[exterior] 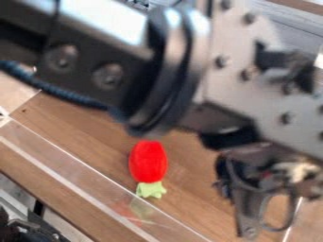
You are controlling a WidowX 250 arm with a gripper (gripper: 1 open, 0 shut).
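A red oval object (pixel 147 162) with a pale green leafy end (pixel 150 189) lies on the wooden surface left of my gripper (pixel 252 213). The arm, dark with a grey plate, fills the upper part of the view. My gripper points down at the right, apart from the red object, and looks shut; nothing shows between its fingers.
A clear plastic wall (pixel 94 189) runs along the near left edge of the wooden surface (pixel 76 128). The floor between that wall and my gripper is mostly clear. The back of the surface is hidden behind the arm.
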